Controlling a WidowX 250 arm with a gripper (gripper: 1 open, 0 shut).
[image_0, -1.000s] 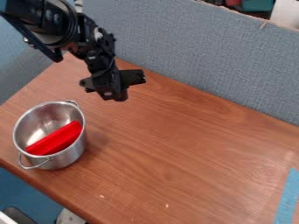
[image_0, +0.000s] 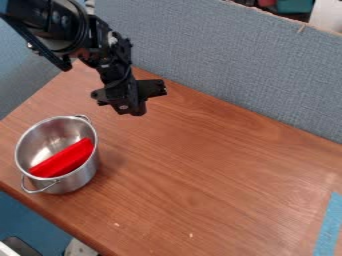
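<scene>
A steel pot (image_0: 76, 178) with side handles stands at the left edge of the wooden table, and a long red object (image_0: 63, 158) lies inside it. My black gripper (image_0: 130, 106) hangs over the table above and to the right of the pot, apart from it. Its fingertips are small and dark in this view; I see nothing held between them.
The wooden table (image_0: 221, 175) is bare across its middle and right. A grey padded panel (image_0: 221, 65) runs along the back. A strip of blue tape (image_0: 327, 225) is at the right edge.
</scene>
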